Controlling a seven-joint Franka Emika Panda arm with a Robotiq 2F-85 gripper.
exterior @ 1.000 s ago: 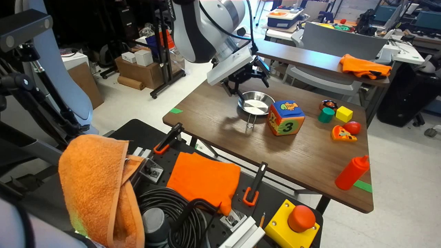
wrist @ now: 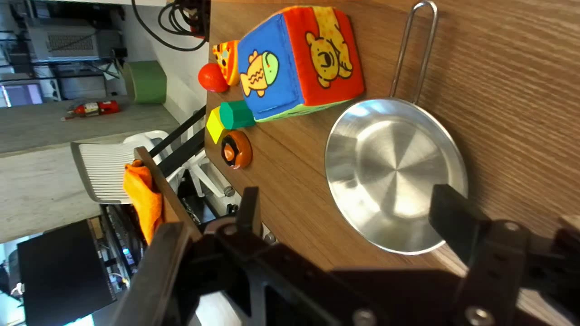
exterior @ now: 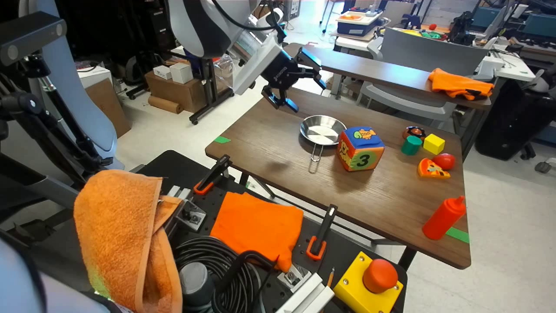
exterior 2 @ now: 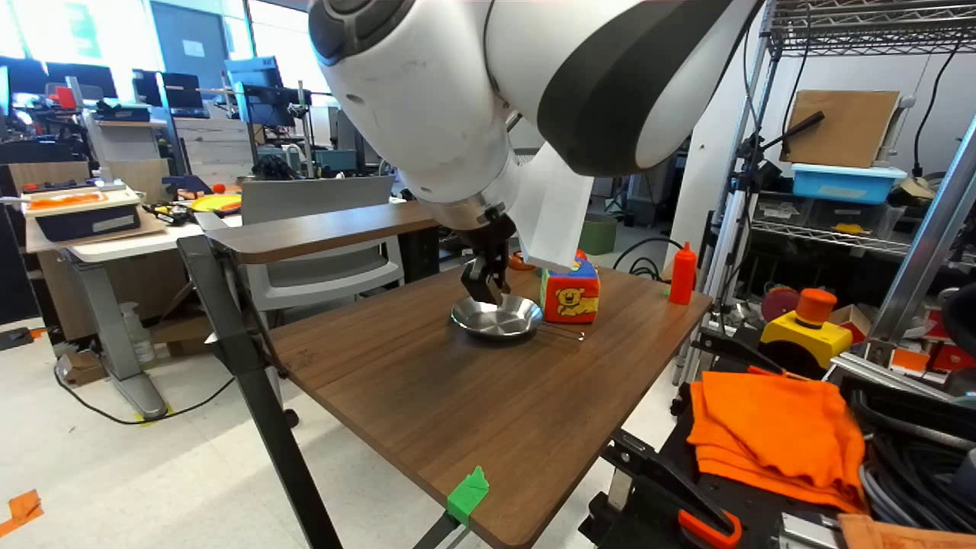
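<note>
My gripper (exterior: 311,98) hangs in the air above the back left of the table, up and to the left of a steel pan. It is open, its two black fingers (wrist: 456,220) wide apart with nothing between them. The shiny pan (wrist: 395,174) lies upright on the wooden table, empty, its wire handle (exterior: 316,153) toward the front in exterior view 1. Right beside the pan sits a soft picture cube (exterior: 361,148) with a blue top and a number 3 on one side. In exterior view 2 the arm partly hides the cube.
Toward the table's right end are a green block (exterior: 411,145), yellow block (exterior: 434,144), red ball (exterior: 444,161), toy pizza slice (exterior: 433,169) and an orange-brown round toy (wrist: 236,149). A red bottle (exterior: 444,218) stands at the front right corner. The table's left part is bare.
My gripper has moved up and to the left in exterior view 1, away from the pan. The pan, cube and other objects remain in place.
</note>
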